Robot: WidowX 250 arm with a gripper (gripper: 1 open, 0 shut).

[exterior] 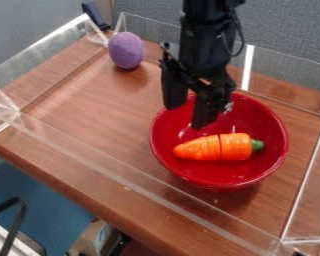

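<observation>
My black gripper [190,100] hangs open over the back part of the red bowl [232,180], its fingers pointing down, with nothing seen between them. An orange carrot [210,147] with a green top lies in the bowl, below and in front of the fingertips. A purple oval object [127,49] stands at the back left of the wooden table, apart from the gripper.
Clear plastic walls line the table [96,135] along its edges. The middle and left of the table are otherwise bare. A grey wall stands behind.
</observation>
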